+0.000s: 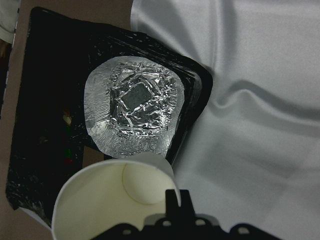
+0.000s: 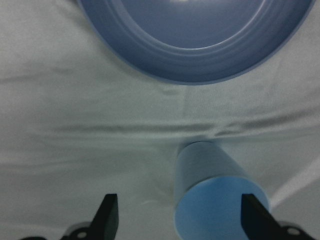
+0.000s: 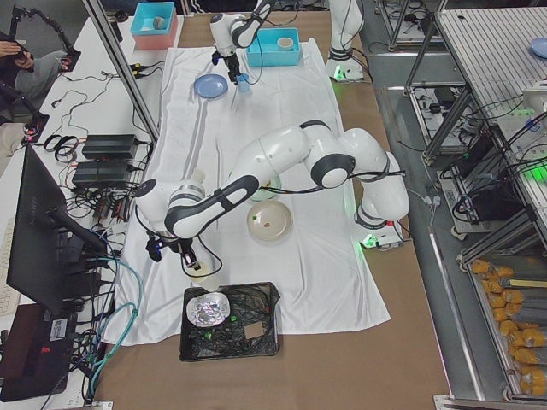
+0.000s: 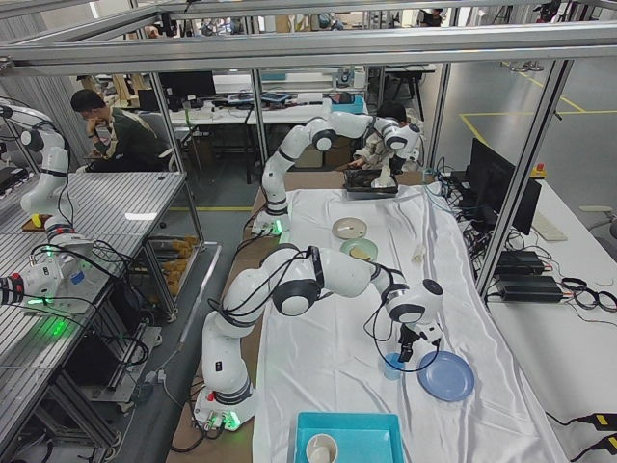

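My left gripper is shut on the rim of a cream cup (image 1: 100, 200), held beside a black bin (image 1: 50, 100) lined with black plastic, with a foil dish (image 1: 134, 105) inside. My right gripper is open, its fingers either side of and above a light blue cup (image 2: 200, 165) standing on the cloth, next to a blue plate (image 2: 190, 65).
A cream plate (image 3: 269, 220) and a pale green dish (image 4: 362, 249) sit mid-cloth. A cyan tray (image 4: 371, 434) with a cup (image 4: 322, 449) is at the right arm's end of the white cloth.
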